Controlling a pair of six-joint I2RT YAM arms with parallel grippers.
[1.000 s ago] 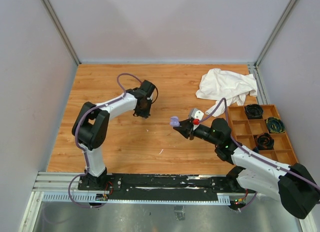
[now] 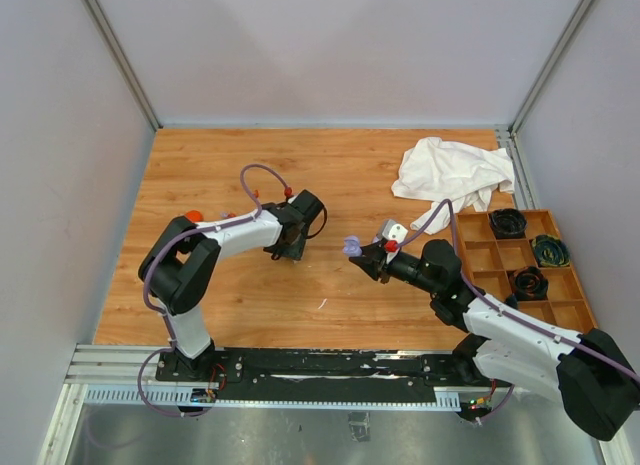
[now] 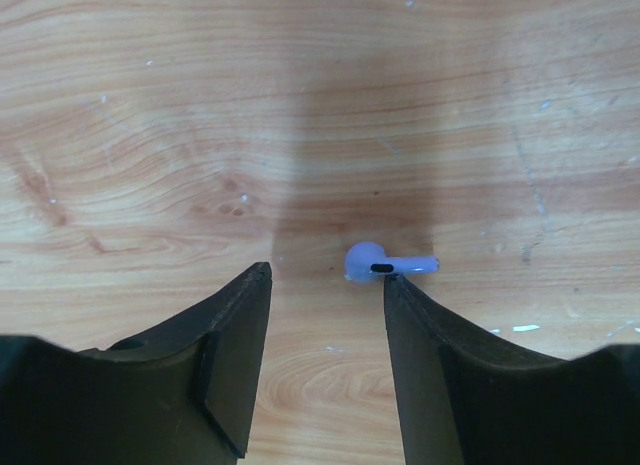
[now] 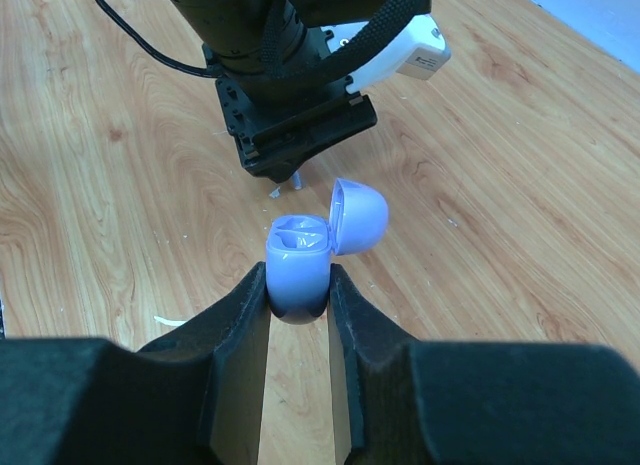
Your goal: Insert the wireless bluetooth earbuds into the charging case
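Note:
The blue earbud lies on the wood, its stem pointing right past the tip of one of my left fingers. My left gripper stands open above the table with nothing held. In the right wrist view, my right gripper is shut on the blue charging case, whose lid is up. The case's inside is only partly visible. From above, the case hangs over the table, to the right of the left gripper, with a clear gap between them.
A white cloth and a wooden compartment box with dark coiled cables occupy the right side. An orange round object sits at the left, near the left arm. The table's middle front is bare.
The left gripper has opened and released the earbud, and the arm has shifted toward the table's front and slightly right. My left gripper dropped the blue earbud onto the wood, away from the charging case. The right gripper still holds the case, nearly unmoved.

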